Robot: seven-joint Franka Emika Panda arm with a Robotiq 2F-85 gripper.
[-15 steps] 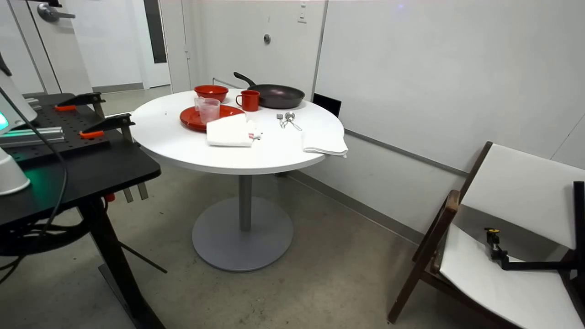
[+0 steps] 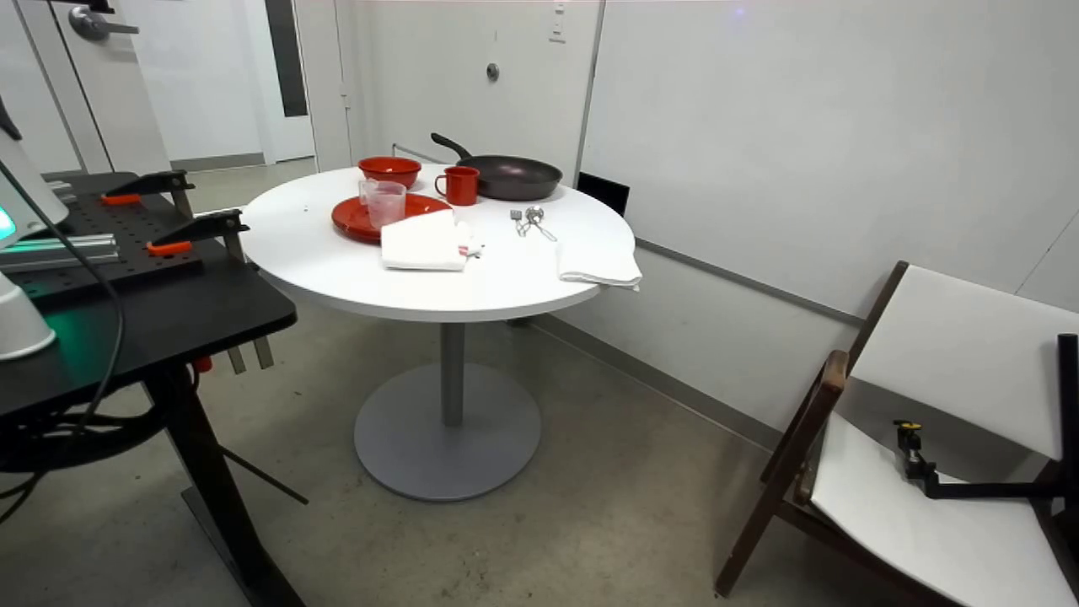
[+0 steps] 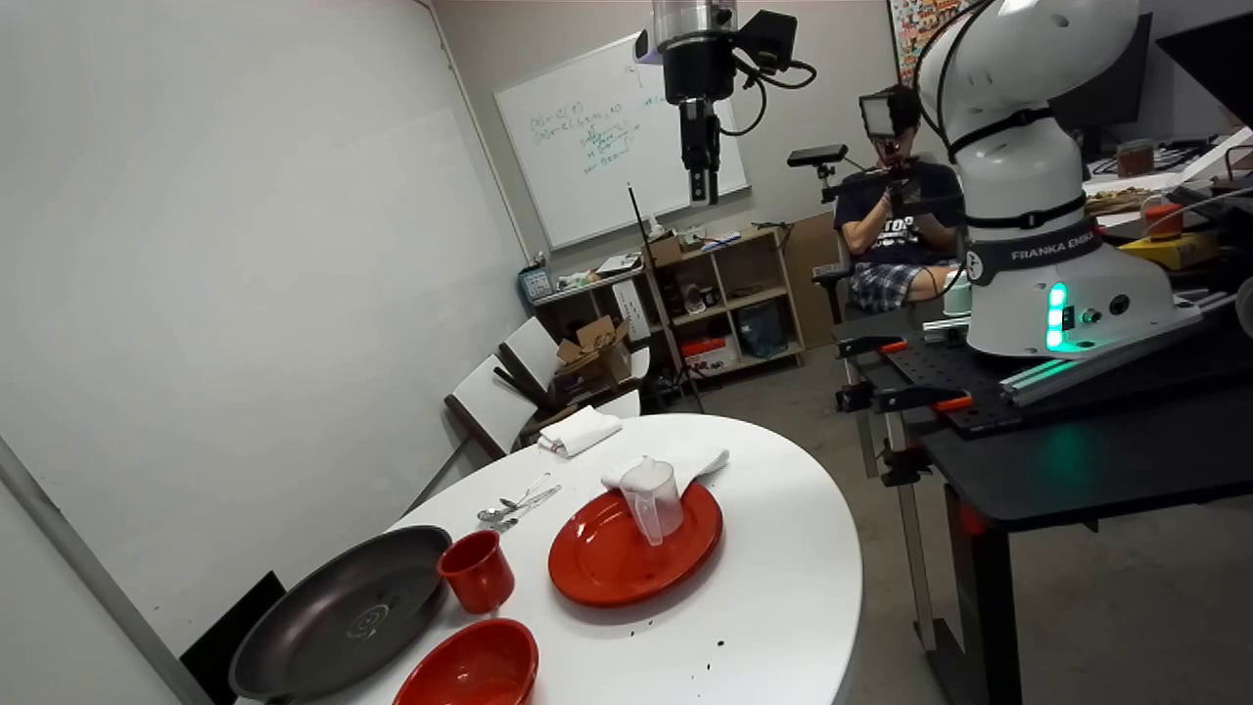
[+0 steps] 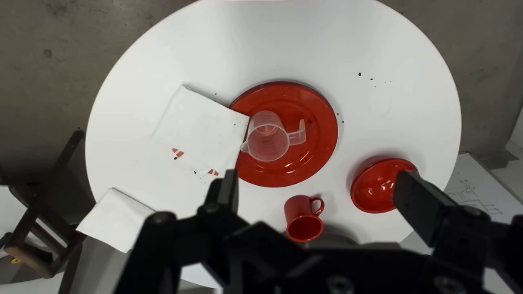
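High above the round white table (image 4: pixel 294 44), my gripper stands open with nothing between its fingers; the second exterior view shows the gripper (image 3: pixel 702 188) well clear of everything. A red plate (image 4: pixel 321 127) carries a clear plastic measuring cup (image 4: pixel 269 142), upright, its handle pointing right in the wrist view. A white cloth (image 4: pixel 201 127) lies against the plate's edge. Nearer my fingers in that view are a red mug (image 4: pixel 296 208) and a red bowl (image 4: pixel 375 188), partly covered by one finger.
A black frying pan (image 3: pixel 352 623) and metal utensils (image 3: pixel 517 505) share the table with a second folded cloth (image 4: pixel 117 218) at its edge. A wooden chair (image 2: pixel 829 384) stands off to one side. Bare tabletop surrounds the plate on its far side.
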